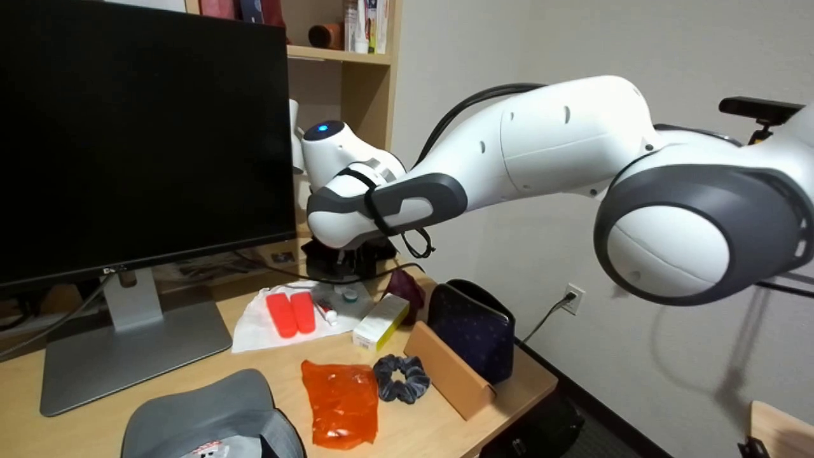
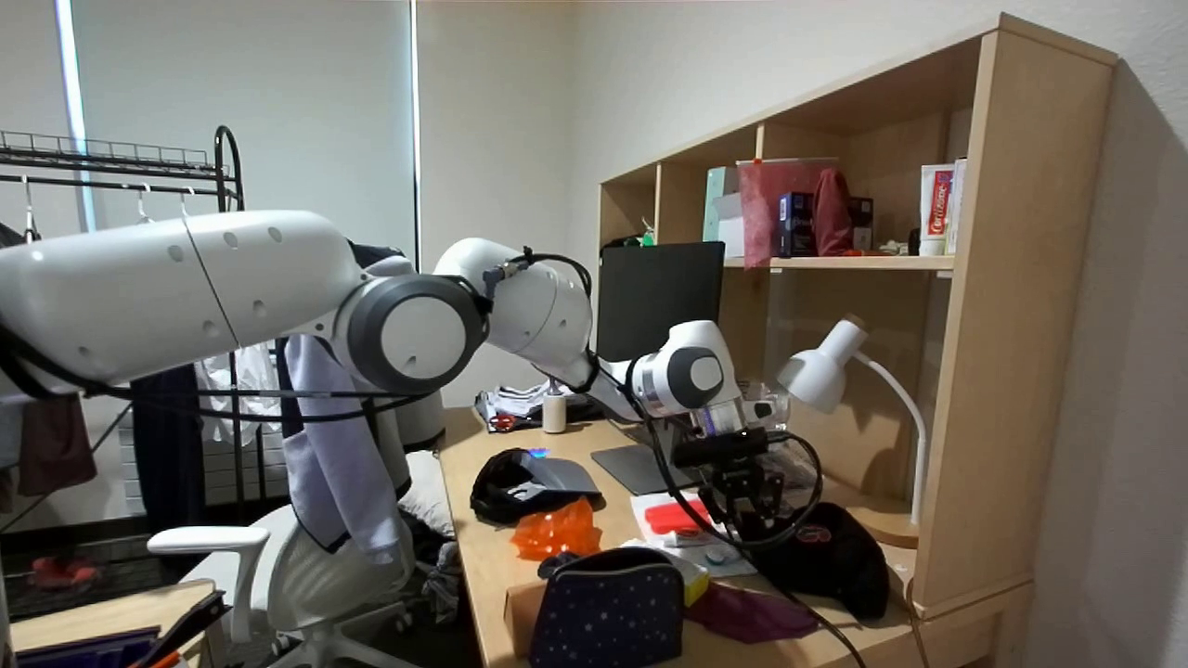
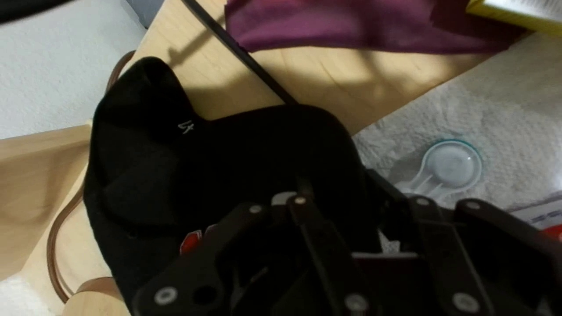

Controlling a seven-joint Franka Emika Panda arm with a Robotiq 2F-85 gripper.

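A black cap point(image 3: 158, 158) lies on the desk in the wrist view, its rounded brim toward the white paper towel. In exterior view 2 the same cap point(image 2: 852, 562) sits beside the lamp base. My gripper is over the brim, its two dark fingers standing apart. One finger lies across the brim and the other is near the brim's edge by the towel. Dark against dark, I cannot tell whether the fingers touch the cap. Exterior view 2 shows the gripper point(image 2: 748, 495) pointing down at the cap; exterior view 1 mostly hides it behind the arm.
Beside the cap are a paper towel point(image 1: 255, 328) with red pieces point(image 1: 282, 314), a yellow-white box point(image 1: 381, 320) and a maroon cloth point(image 2: 752, 614). A starry pouch point(image 2: 607, 612) stands near the desk edge. The lamp point(image 2: 819, 378) rises close to my arm. A cable crosses the desk.
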